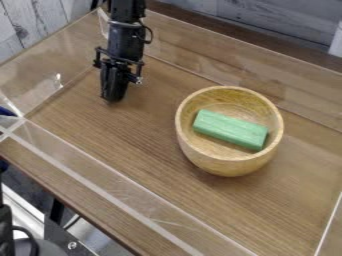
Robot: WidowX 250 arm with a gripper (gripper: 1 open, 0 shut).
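My black arm (123, 25) reaches down from the top of the view to the wooden table, left of centre. Its gripper (114, 88) is low at the table surface. It is small and dark, so its fingers and whatever may be between them cannot be made out. A wooden bowl (201, 146) sits at the right, holding a green block (230, 130) lying at a slant inside it. The gripper is apart from the bowl, to its upper left.
The bare table (134, 180) is clear in front of and around the gripper. Dark objects and an edge lie along the lower left side.
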